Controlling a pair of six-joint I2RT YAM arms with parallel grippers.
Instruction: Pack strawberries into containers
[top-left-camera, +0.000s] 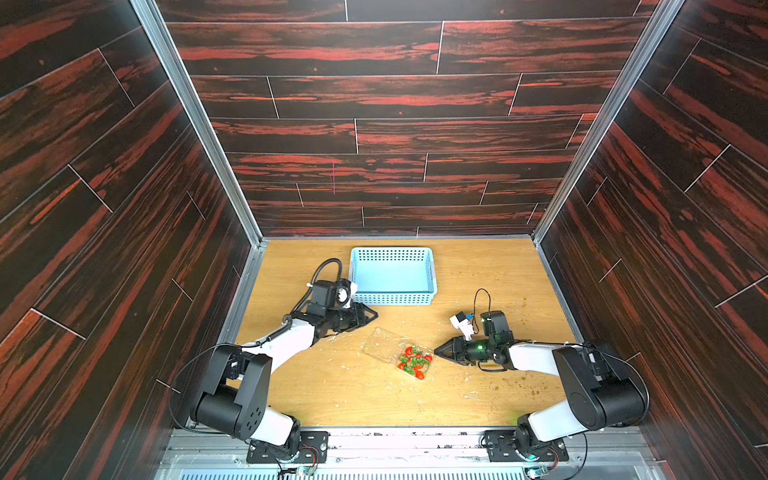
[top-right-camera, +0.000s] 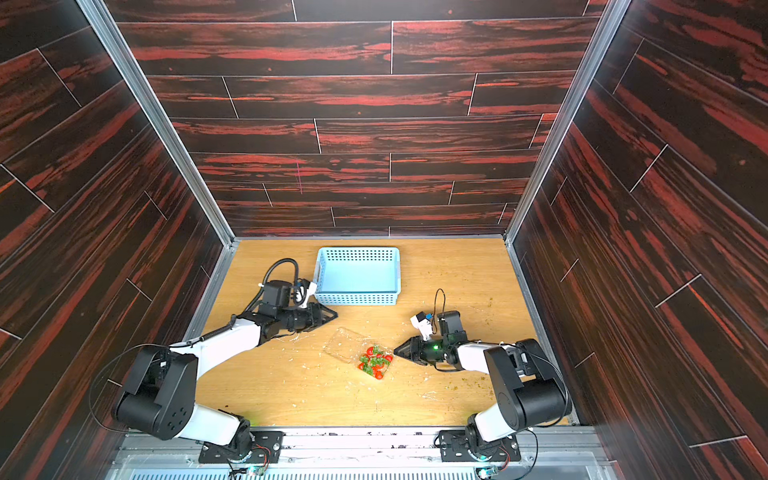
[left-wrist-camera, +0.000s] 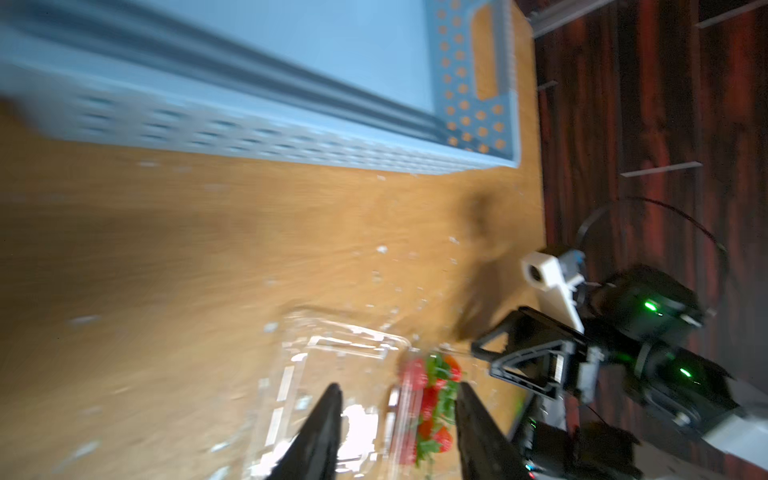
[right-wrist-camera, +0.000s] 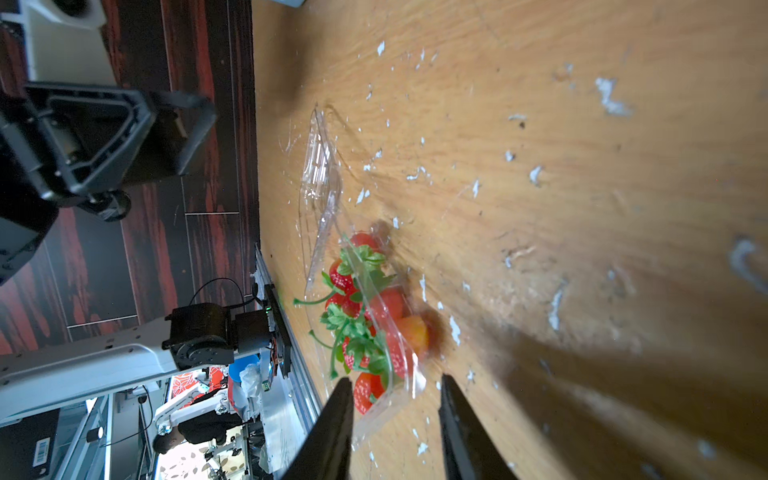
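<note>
A clear plastic container holding several red strawberries with green leaves rests on the wooden table. Its transparent lid lies folded open flat towards the left. Close by the container's right side is my right gripper, open with nothing between its fingers. My left gripper hangs above the table to the upper left of the lid, its fingers apart and nothing held. In the left wrist view the lid and fruit appear beyond the fingertips, partly hidden by them.
An empty light blue basket stands at the back, just behind and right of my left gripper. Small white scraps are scattered over the table. The table's front and right rear are free.
</note>
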